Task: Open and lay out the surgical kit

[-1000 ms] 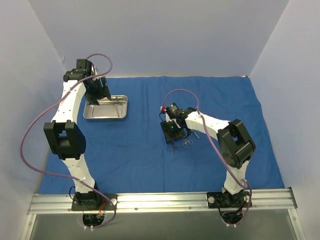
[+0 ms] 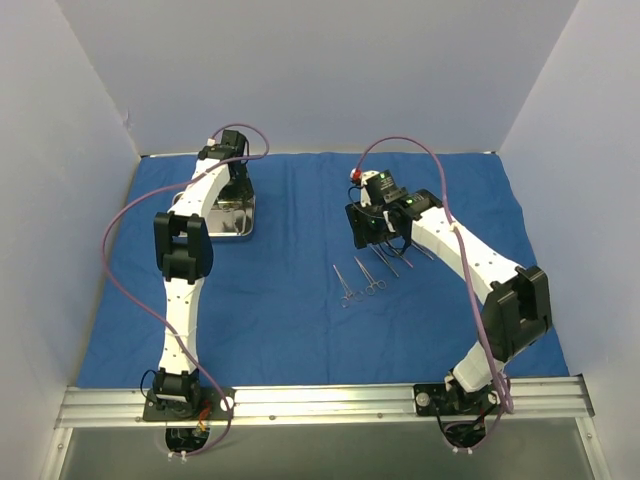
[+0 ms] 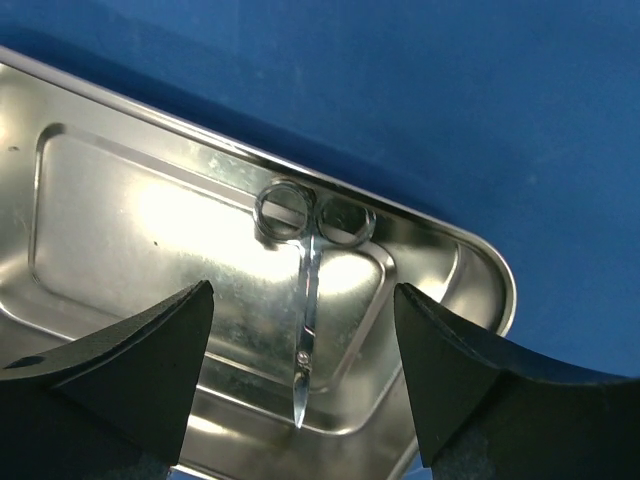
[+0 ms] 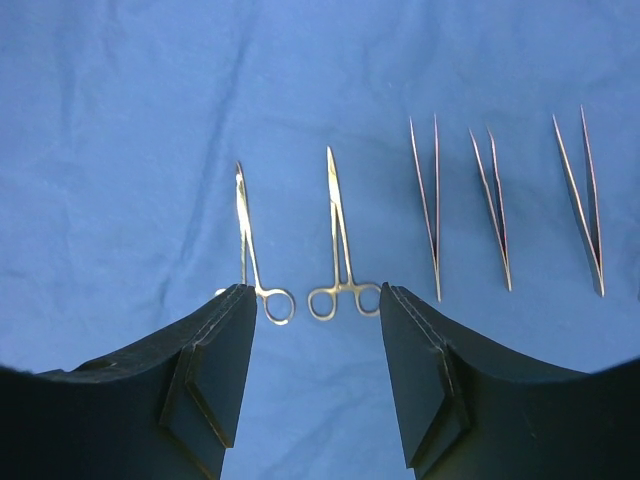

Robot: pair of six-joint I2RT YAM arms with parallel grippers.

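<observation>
The steel tray (image 2: 212,230) at the left holds one pair of scissors (image 3: 308,280), rings toward its far rim. My left gripper is over it, fingers apart on either side of the scissors, nothing gripped. My right gripper is open and empty above the instruments on the blue cloth: a ringed instrument (image 4: 250,240), another ringed clamp (image 4: 337,210) and several tweezers (image 4: 430,225) in a row.
The blue cloth (image 2: 270,300) is clear in its middle left and front. Pale walls (image 2: 40,260) bound the area at the sides and back.
My left gripper has moved rightward over the scissors in the tray. My right gripper has moved away from the ringed instruments, toward the back and right.
</observation>
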